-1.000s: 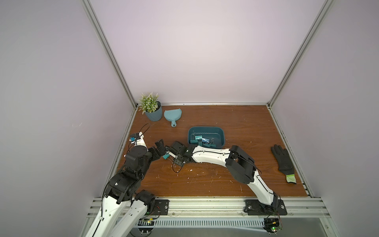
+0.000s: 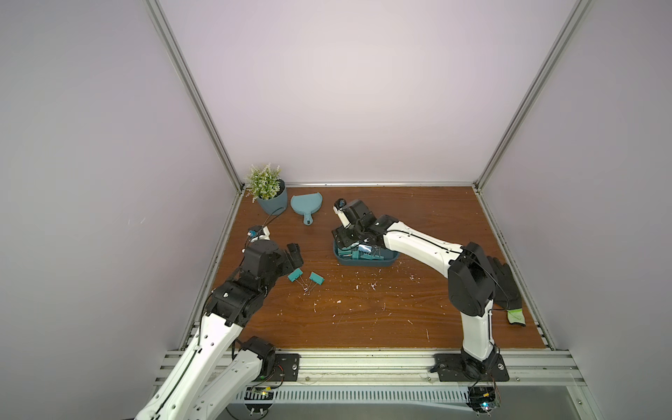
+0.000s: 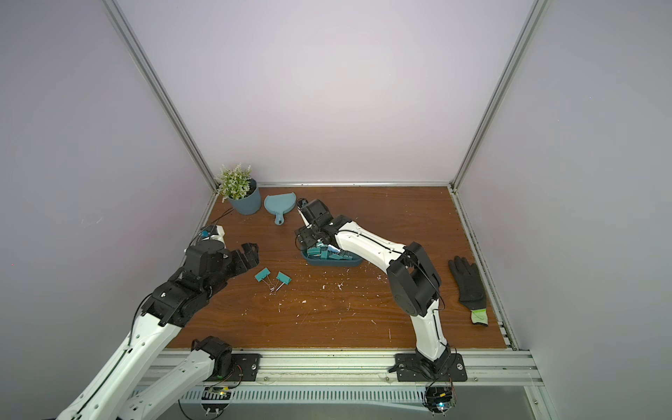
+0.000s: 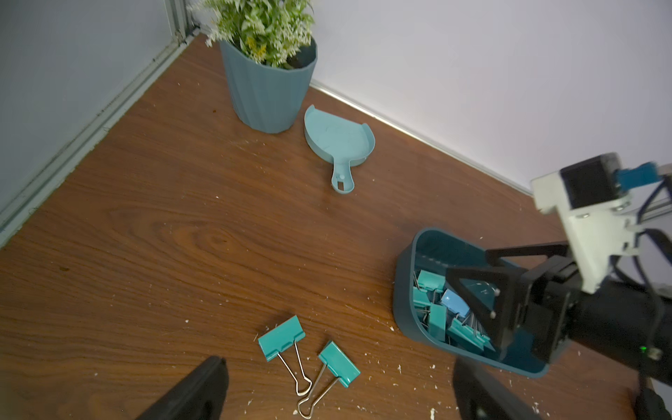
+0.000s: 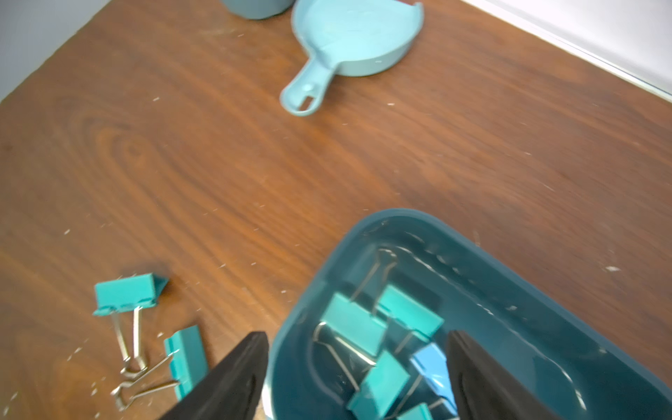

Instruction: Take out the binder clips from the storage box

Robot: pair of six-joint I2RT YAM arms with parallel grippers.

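Note:
Two teal binder clips (image 4: 282, 337) lie on the table left of the storage box (image 4: 409, 301), their wire handles close together. Inside the dark teal box are several more binder clips (image 5: 355, 323), one of them blue (image 4: 455, 303), gathered at its left end. My right gripper is open above that end of the box, nothing between its fingers. My left gripper hangs open above the table near the two loose clips and holds nothing. The right arm hides part of the box in both top views.
A potted plant (image 2: 269, 189) and a light blue dustpan (image 2: 306, 204) stand at the back left. A dark glove (image 3: 469, 287) lies by the right wall. Small white scraps litter the table in front of the box, which is otherwise free.
My right gripper has moved back and right, from beside the loose clips to over the box, and a second clip now shows on the table. The left gripper has shifted slightly right.

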